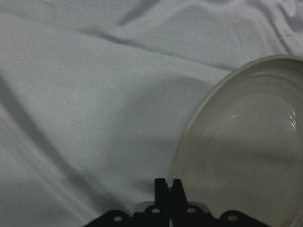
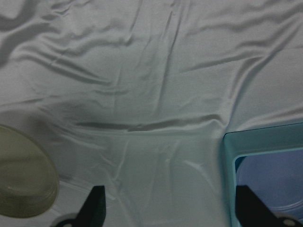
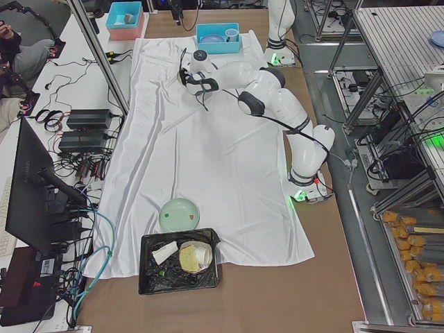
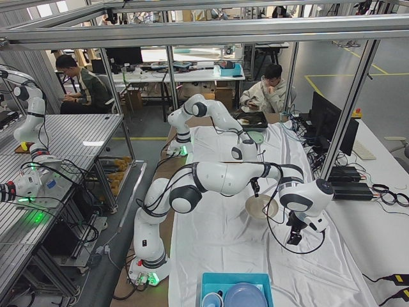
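Observation:
A cream bowl point(image 4: 254, 208) is held just above white cloth. My left gripper is at its rim in the left wrist view, fingertips close together; they grip the rim. In the camera right view it hangs above the bowl. My right gripper is open with nothing visible between its fingers, between the bowl at left and a blue bin point(image 2: 229, 179) at right. The bin holds a blue plate point(image 4: 245, 299) and a cup point(image 4: 212, 302).
At the other end of the cloth are a green plate point(image 3: 178, 211) and a black tray point(image 3: 159, 281) with several items. A monitor point(image 3: 35, 198) and cables line one side. The middle cloth is largely clear.

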